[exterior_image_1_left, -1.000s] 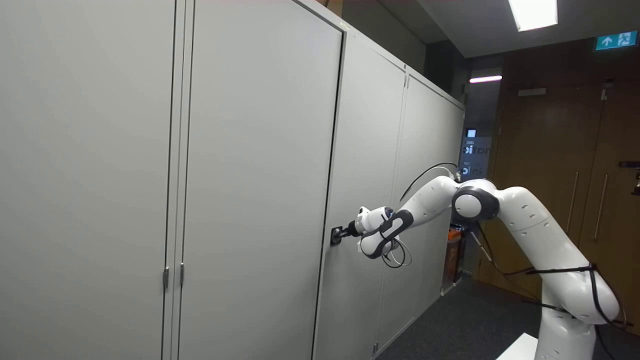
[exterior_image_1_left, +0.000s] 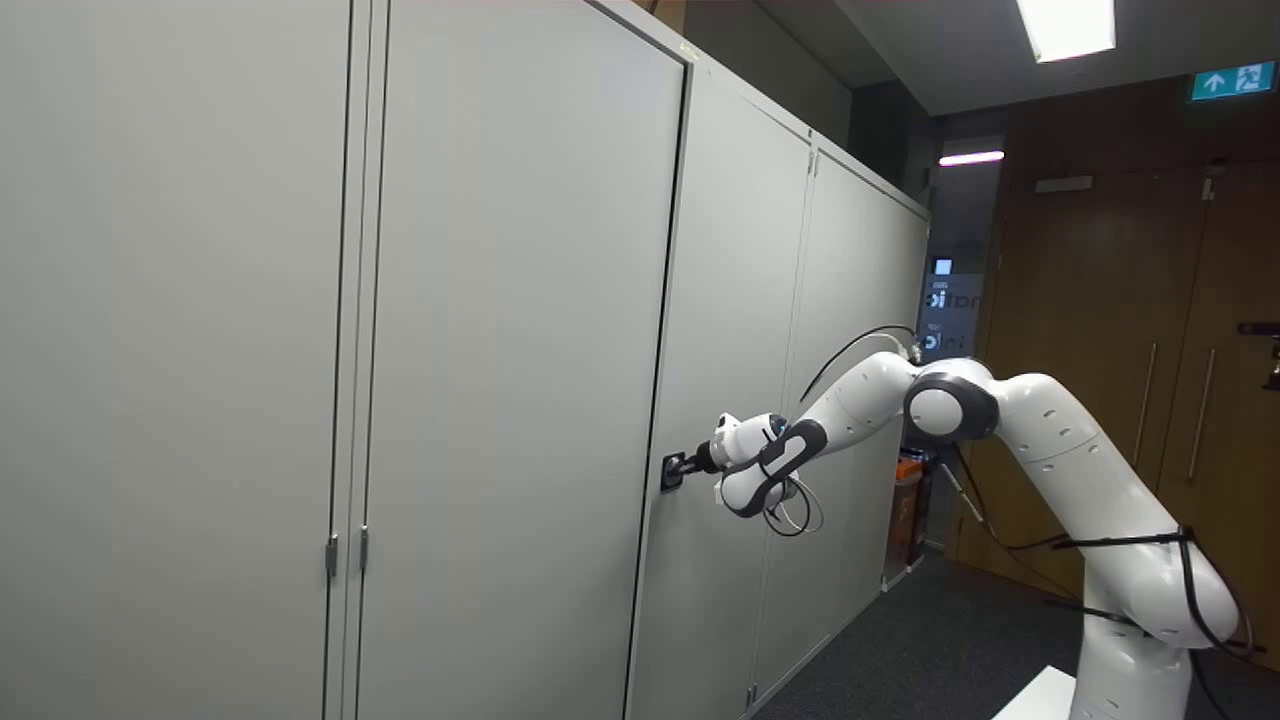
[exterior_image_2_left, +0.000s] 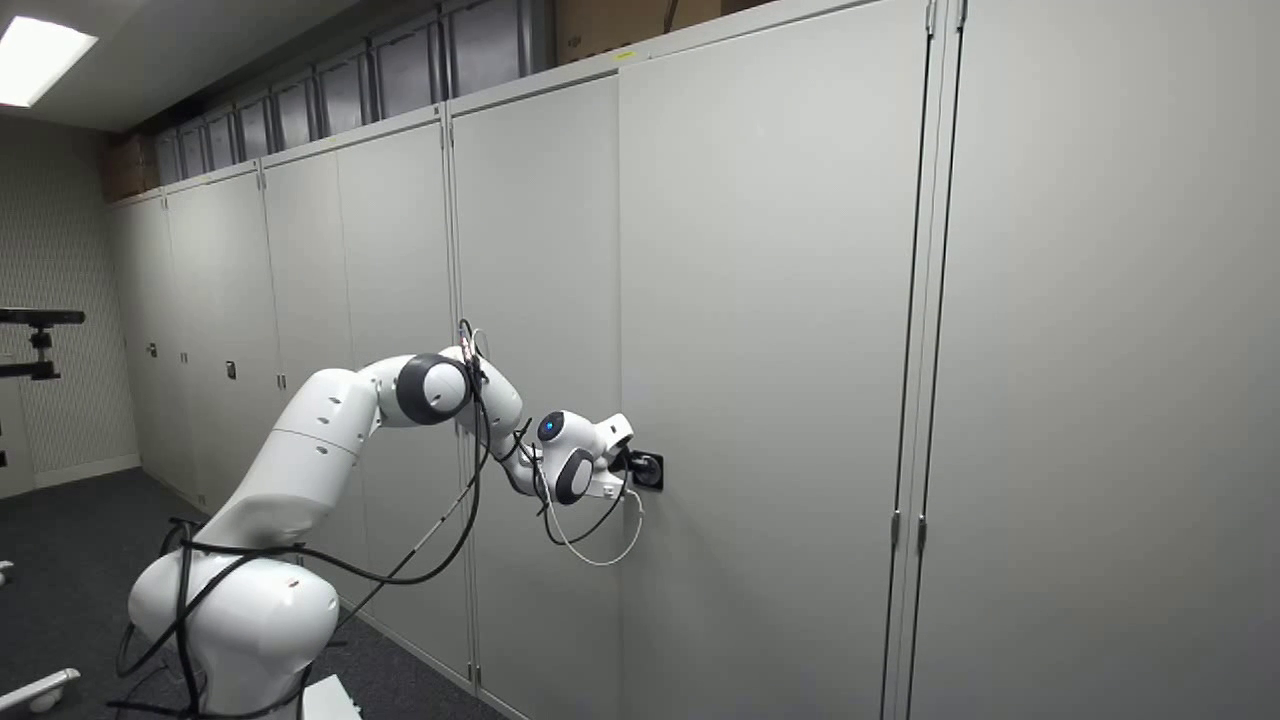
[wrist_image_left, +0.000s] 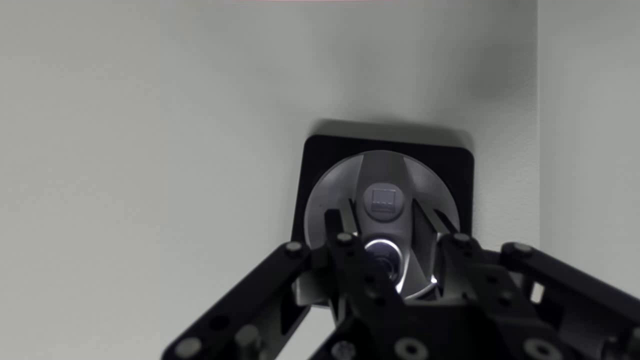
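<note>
A handle (wrist_image_left: 384, 171) of grey metal with a lock cylinder sits in a round recess on a black square plate (wrist_image_left: 462, 159), close to the edge of a pale grey cabinet door (wrist_image_left: 150, 150). Around the handle my gripper is shut, one finger along each side; the finger bodies hide the lower part of the recess. Both exterior views have the gripper at the black plate (exterior_image_2_left: 651, 470). The door stands slightly proud of the neighbouring panel (exterior_image_1_left: 516, 336), a narrow gap between them.
More closed cabinet doors (exterior_image_1_left: 870, 312) run along the same wall. Cables (exterior_image_2_left: 594, 558) hang in loops from the arm near the wrist. Dark carpet (exterior_image_1_left: 888, 654) lies open in front, and a bin (exterior_image_1_left: 902, 516) stands past the cabinets.
</note>
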